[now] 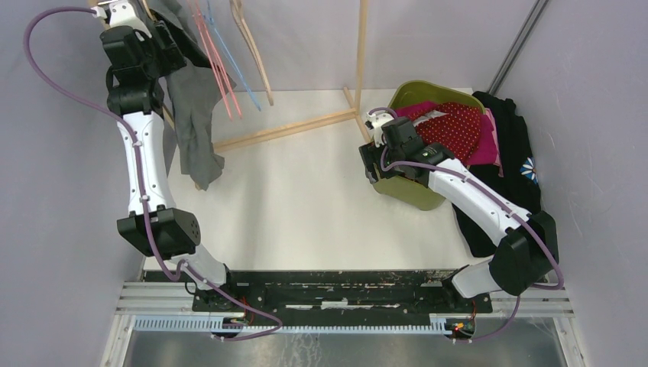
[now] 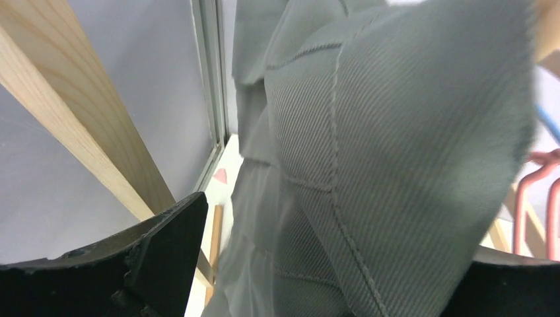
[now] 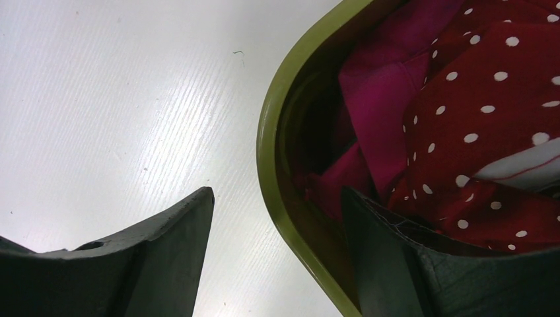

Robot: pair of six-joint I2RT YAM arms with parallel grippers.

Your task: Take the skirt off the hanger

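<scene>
A grey skirt [image 1: 195,111] hangs from the rack at the upper left of the top view. In the left wrist view its ribbed cloth [image 2: 389,132] fills the middle, lying between the spread fingers of my open left gripper. The hanger bearing the skirt is hidden in the views. My right gripper is part open over the basket's near-left edge. The green rim [image 3: 266,152] runs between its fingers, with space showing on both sides.
A green basket [image 1: 416,197] holds red dotted and magenta clothes [image 1: 451,130]. Black cloth [image 1: 520,145] lies beside it. Empty pink hangers [image 1: 218,69], a blue one and a wooden one [image 1: 256,57] dangle near the skirt. The wooden rack bar [image 1: 286,131] crosses the table; its middle is clear.
</scene>
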